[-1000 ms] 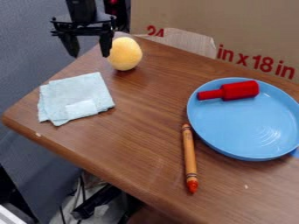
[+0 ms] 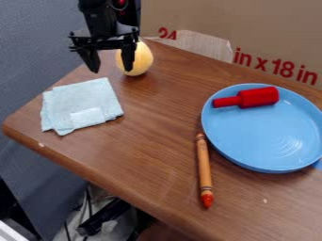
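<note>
My black gripper point(image 2: 108, 58) is at the top left, open, with its fingers beside and partly in front of a yellow rounded object point(image 2: 138, 58) at the back of the wooden table. Whether it touches that object I cannot tell. A folded pale cloth point(image 2: 81, 107) lies on the left of the table. A blue plate point(image 2: 261, 141) on the right holds a red cylinder with a handle point(image 2: 255, 96). An orange crayon point(image 2: 205, 172) lies left of the plate.
A cardboard box point(image 2: 236, 28) stands behind the table point(image 2: 126, 169). The middle and near left of the tabletop are clear. The table's left edge drops off to a grey surface.
My gripper has moved right and down from left of the yellow object toward it. The things on the table look unmoved.
</note>
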